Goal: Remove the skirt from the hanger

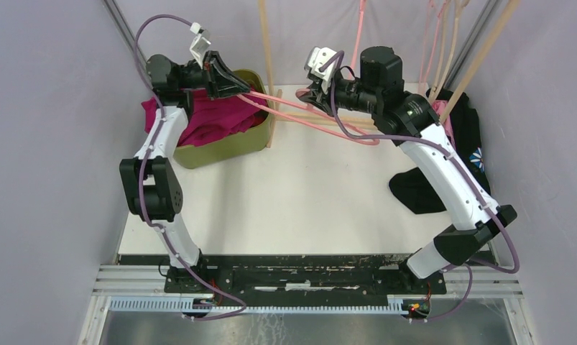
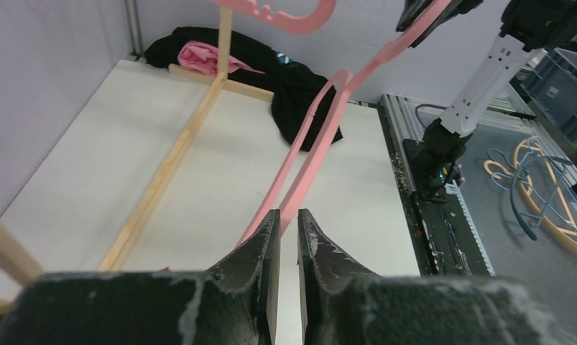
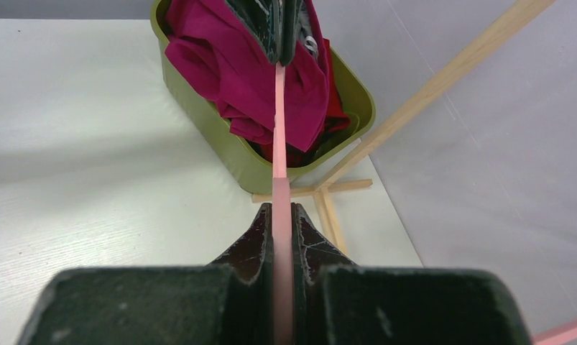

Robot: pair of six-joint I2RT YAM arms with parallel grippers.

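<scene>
A pink hanger (image 1: pixel 307 123) spans the middle between both grippers. My right gripper is shut on one part of the hanger, seen running straight ahead in the right wrist view. My left gripper is at the hanger's other end, its fingers part open with a small gap; whether they touch the pink bar behind them is unclear. No skirt shows on this hanger. Magenta cloth (image 1: pixel 220 118) lies in the green bin (image 1: pixel 213 154) at the back left, below the left gripper.
Black and pink cloths (image 1: pixel 422 190) lie at the right. A wooden rack (image 1: pixel 267 43) with more hangers (image 1: pixel 358 29) stands at the back. The white table (image 1: pixel 292 208) is clear at the front middle.
</scene>
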